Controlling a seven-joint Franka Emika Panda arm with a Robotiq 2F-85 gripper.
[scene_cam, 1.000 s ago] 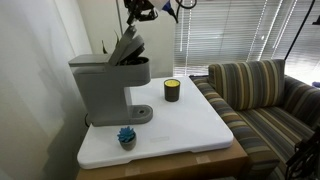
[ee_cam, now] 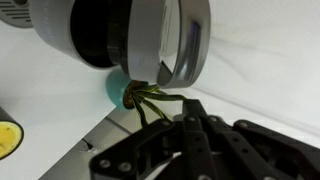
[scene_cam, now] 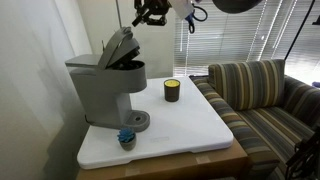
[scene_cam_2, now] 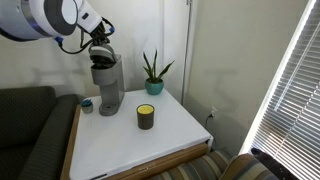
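Note:
A grey coffee machine stands on the white tabletop with its lid raised and leaning back at a steep tilt. My gripper is above the machine, close to the lid's upper end. In the wrist view the gripper's dark fingers are shut, with nothing visible between them. The silver rim of the lid lies just beyond the fingertips; whether they touch it I cannot tell. From the other side, the machine shows with the arm reaching over it.
A dark cup with a yellow inside stands right of the machine. A small blue-topped pot sits by its base. Behind is a potted plant. The front of the white table is clear; a striped sofa adjoins it.
The arm has come lower, and the gripper has shifted slightly right, away from the lid's top. The machine sits a little further left and nearer than a second ago. The lid remains raised.

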